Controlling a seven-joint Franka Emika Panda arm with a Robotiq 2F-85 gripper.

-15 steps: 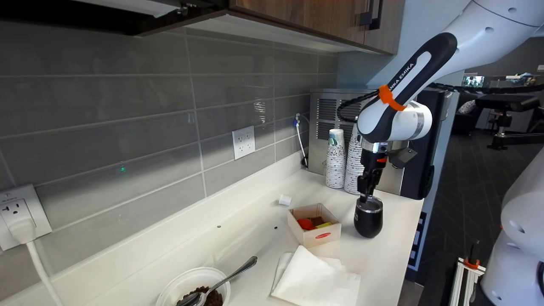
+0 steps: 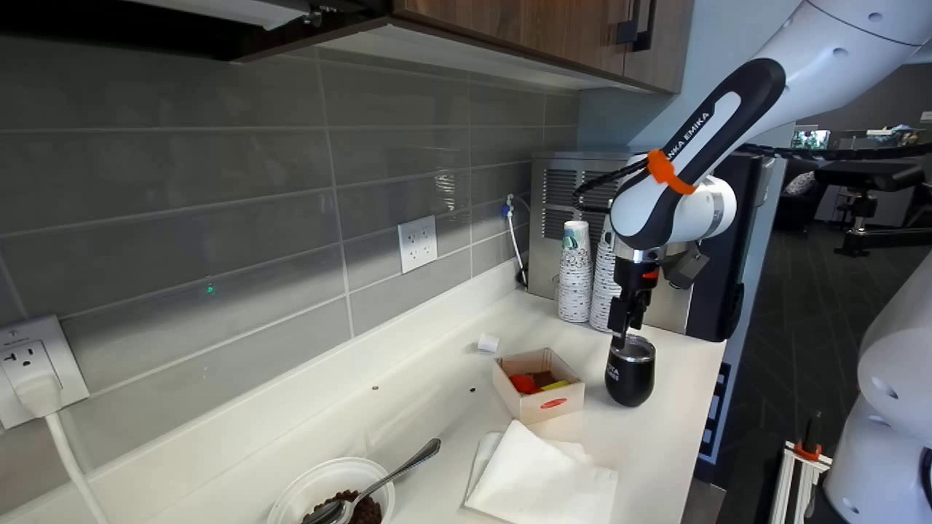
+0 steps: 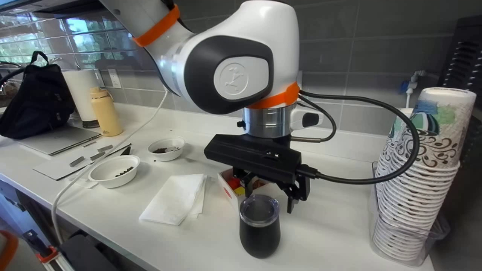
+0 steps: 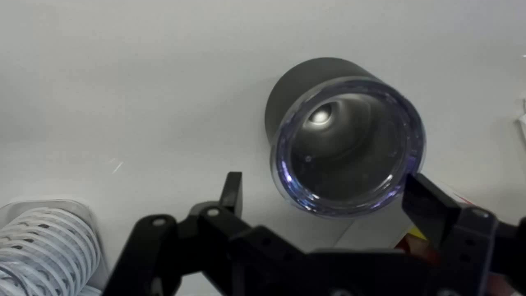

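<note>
A black tumbler (image 2: 630, 377) with a clear lid stands upright on the counter; pale lettering shows on its side in exterior view 1. My open gripper hangs over the counter at the tumbler's wall side. In the wrist view the right finger (image 4: 430, 209) meets the lid's rim in the picture; whether they touch I cannot tell. A clear gap separates the left finger (image 4: 232, 193) from the tumbler (image 4: 345, 143). From exterior view 2, the gripper (image 3: 269, 201) appears just behind the lid, one finger to each side of the tumbler (image 3: 260, 235).
A small box (image 2: 548, 407) with colourful items sits close beside the tumbler. Stacked paper cups (image 3: 413, 180) rise at the machine end. White napkins (image 3: 174, 198), bowls (image 3: 115, 171) and a yellow bottle (image 3: 106, 112) occupy the counter's other side. Bare counter lies between tumbler and cup stacks.
The arm and gripper have shifted slightly left in exterior view 1. The tumbler has turned a little, bringing its lettering more into view. Box and napkins stand as before.
</note>
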